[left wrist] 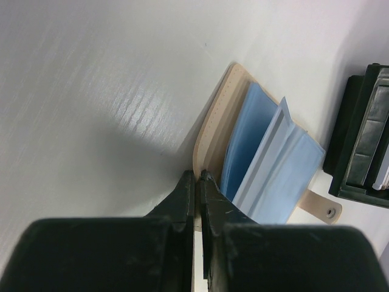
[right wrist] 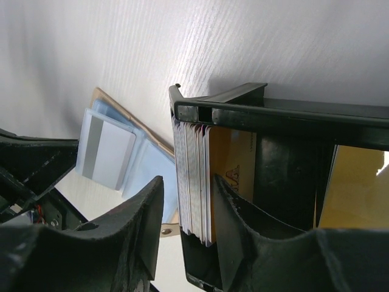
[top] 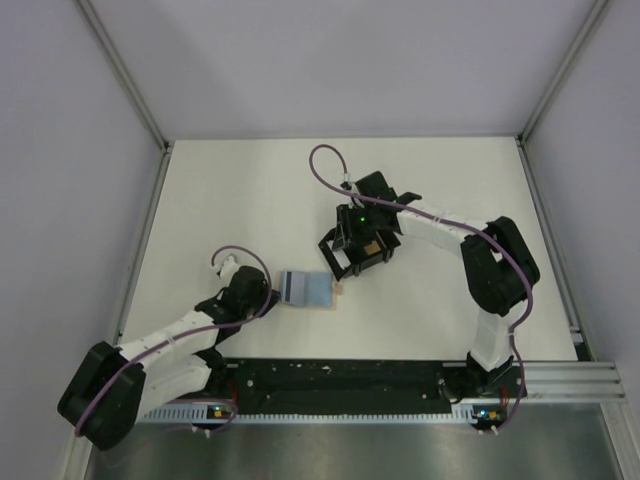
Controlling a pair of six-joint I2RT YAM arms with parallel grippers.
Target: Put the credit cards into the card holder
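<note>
The card holder (top: pixel 307 289), tan with blue pockets, lies low centre in the top view; my left gripper is shut at its tan edge, apparently on that thin edge. A black case (top: pixel 362 256) holds a stack of white-edged credit cards (right wrist: pixel 191 173) at one end, in the right wrist view. My right gripper is part open at that stack, one finger in front of it at the left, the other against the tan card face. It grips no card.
The white table (top: pixel 230 190) is clear behind and to the right of the objects. The two arms come in from lower left and right.
</note>
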